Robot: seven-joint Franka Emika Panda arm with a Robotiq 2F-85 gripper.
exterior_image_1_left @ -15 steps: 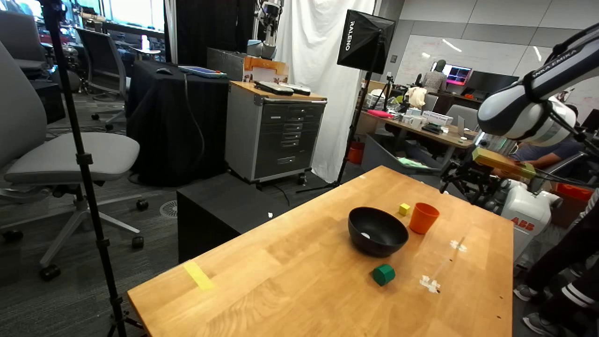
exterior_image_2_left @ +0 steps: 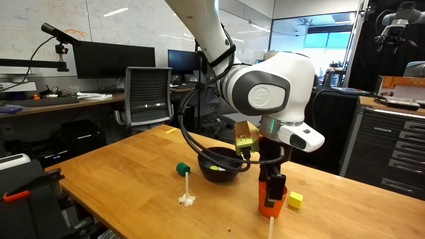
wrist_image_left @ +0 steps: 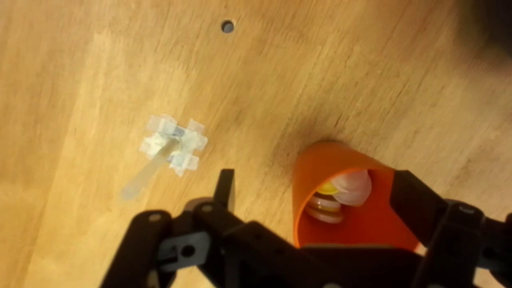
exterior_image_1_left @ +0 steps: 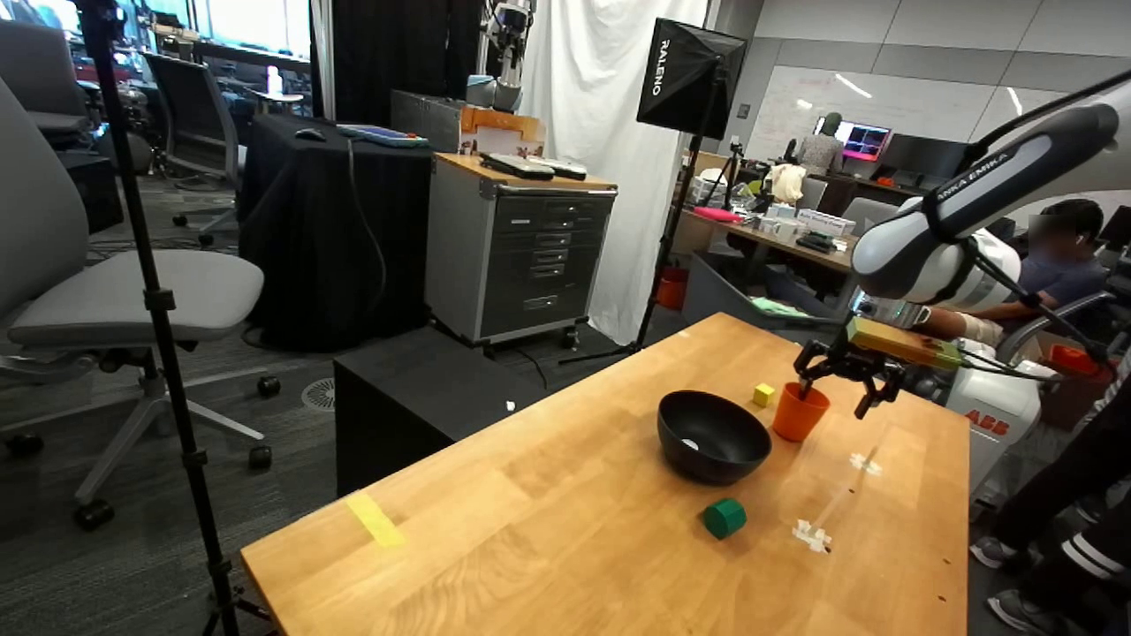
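An orange cup [exterior_image_1_left: 797, 414] stands upright on the wooden table, with several small round pieces [wrist_image_left: 353, 187], whitish and yellow, inside it. My gripper [exterior_image_1_left: 834, 403] hangs low at the cup, fingers apart and nothing held. In the wrist view one finger [wrist_image_left: 416, 206] overlaps the right side of the cup's mouth, while the other finger [wrist_image_left: 224, 189] is off to the cup's left, over bare wood. Whether the first finger touches the cup I cannot tell. A black bowl [exterior_image_1_left: 712, 435] is near the cup, with whitish and yellow-green bits in it.
A yellow cube [exterior_image_2_left: 295, 199] lies close beside the cup, and a green block [exterior_image_1_left: 725, 518] lies near the bowl. Thin pale upright sticks, one seen at its taped base [exterior_image_2_left: 187, 187], stand on the table. Toward the yellow tape [exterior_image_1_left: 375, 519] the tabletop is clear.
The arm has come from beyond the table's far right edge, moving left and down in exterior view 1, to the orange cup. The cup, bowl and blocks have stayed put.
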